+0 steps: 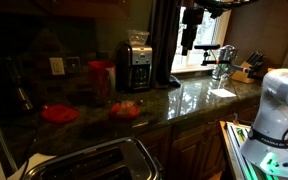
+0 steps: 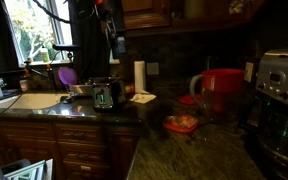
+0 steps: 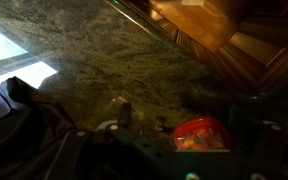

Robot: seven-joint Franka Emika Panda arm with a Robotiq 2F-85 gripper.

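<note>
My gripper (image 1: pixel 188 48) hangs high above the counter in exterior view 1, well clear of everything on it. Exterior view 2 has the same gripper (image 2: pixel 119 48) near the top, dark against the wall. At the bottom of the wrist view, its dark fingers (image 3: pixel 124 115) stand apart, and nothing shows held between them. Below lies a red dish (image 3: pixel 201 134) with orange-red contents too dim to identify. That red dish (image 2: pixel 181 123) rests on the dark stone counter (image 2: pixel 184 158).
A red container (image 1: pixel 102 80) and a coffee maker (image 1: pixel 138 65) stand along the back wall. A metal toaster stands in front. Beyond the coffee maker hangs a dark cloth (image 1: pixel 165 55). A toaster (image 2: pixel 105 93) and a paper towel roll (image 2: pixel 139 76) occupy the far counter.
</note>
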